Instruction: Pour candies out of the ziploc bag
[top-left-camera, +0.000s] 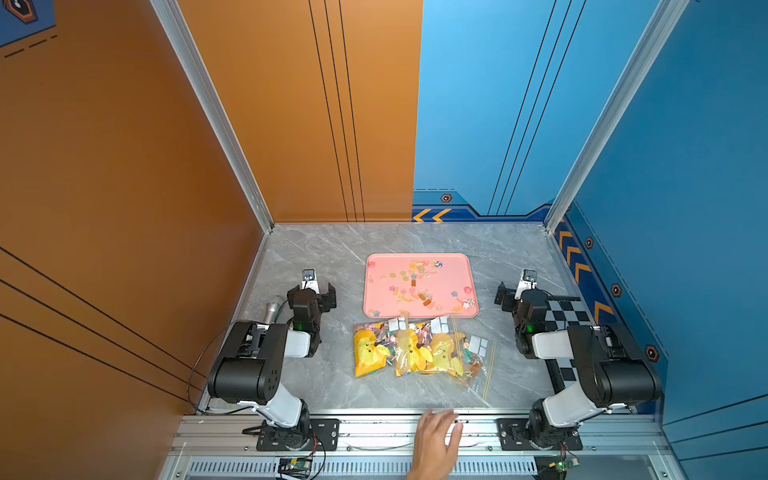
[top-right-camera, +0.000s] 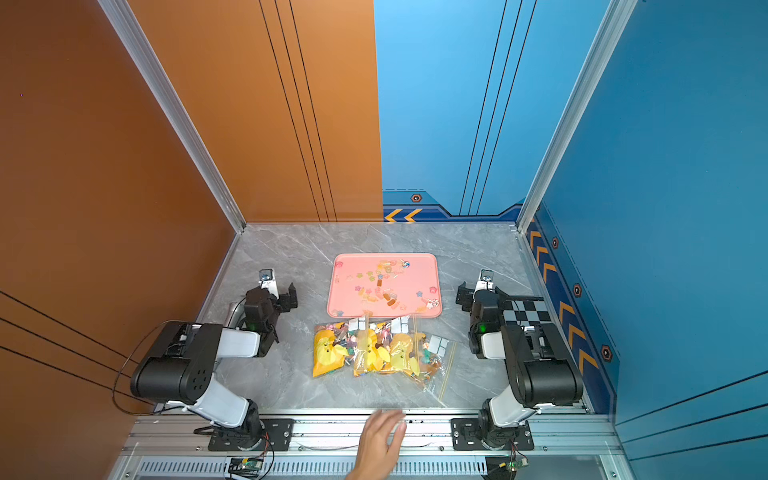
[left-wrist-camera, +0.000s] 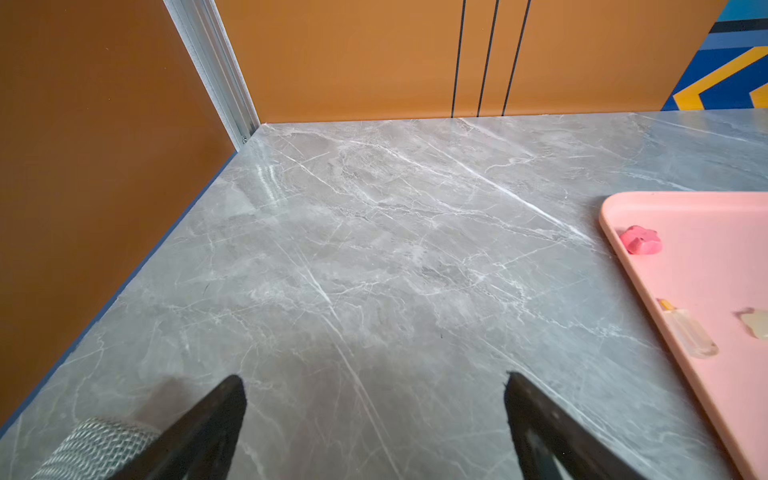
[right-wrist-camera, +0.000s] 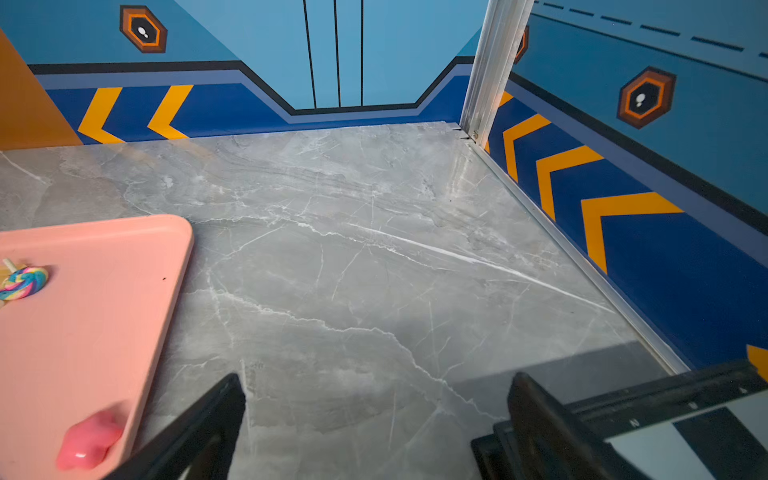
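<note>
Several clear ziploc bags with yellow figures printed on them lie side by side at the front of the table, among them a leftmost bag, a middle bag and a rightmost bag. Colourful pieces show inside them. Behind the bags lies a pink tray with small candies scattered over it. My left gripper is open over bare table, left of the tray. To the tray's right, my right gripper stands open too, nothing between its fingers. Neither touches a bag.
A person's hand reaches in over the front rail. On the right lies a checkered board, close to the right arm. A metal mesh cup lies on its side by the left gripper. Bare table surrounds the tray's back and sides.
</note>
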